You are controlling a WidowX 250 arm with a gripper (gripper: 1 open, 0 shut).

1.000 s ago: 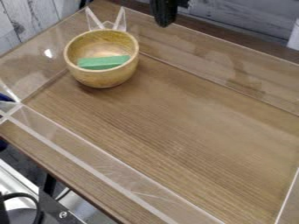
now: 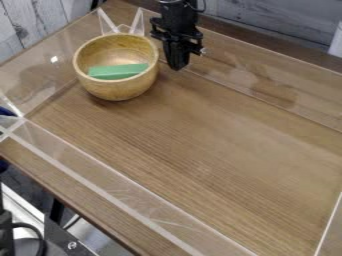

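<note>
My black gripper (image 2: 179, 53) hangs at the back of the table, low and just right of a round wooden bowl (image 2: 120, 88). It appears shut, with nothing visible between its fingers. A green block (image 2: 118, 71) lies inside the bowl.
The wooden table (image 2: 227, 170) is clear across the middle, right and front. Clear tape strips cross its left side. A white pointed object stands behind the bowl, and dark cables hang at the lower left, off the table.
My gripper has come down and slightly left from the top edge of the view to beside the bowl's back right. The bowl and block look much the same.
</note>
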